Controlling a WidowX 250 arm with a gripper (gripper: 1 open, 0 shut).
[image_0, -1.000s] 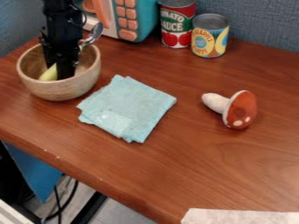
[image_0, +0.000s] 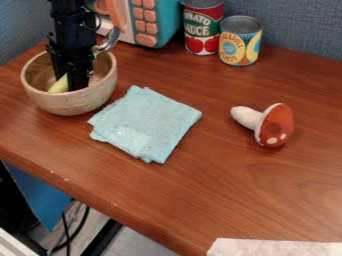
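Observation:
My black gripper (image_0: 74, 70) reaches down into a wooden bowl (image_0: 80, 100) at the upper left; whether its fingers are open or shut is hidden. A pale yellow object (image_0: 58, 87), partly behind the gripper, lies inside the bowl. Right of the bowl a folded light blue cloth (image_0: 147, 125) lies flat on the table. A toy mushroom (image_0: 267, 125) with a red spotted cap lies on its side to the right.
At the back stand a teal and orange toy appliance (image_0: 154, 25), a red-and-green can (image_0: 201, 30) and a yellow-labelled can (image_0: 238, 45). The right and front of the wooden table (image_0: 241, 190) are mostly clear; a pale sheet (image_0: 274, 247) shows at the bottom edge.
The gripper, the bowl and what is in it have shifted very slightly to the right; everything else is unchanged.

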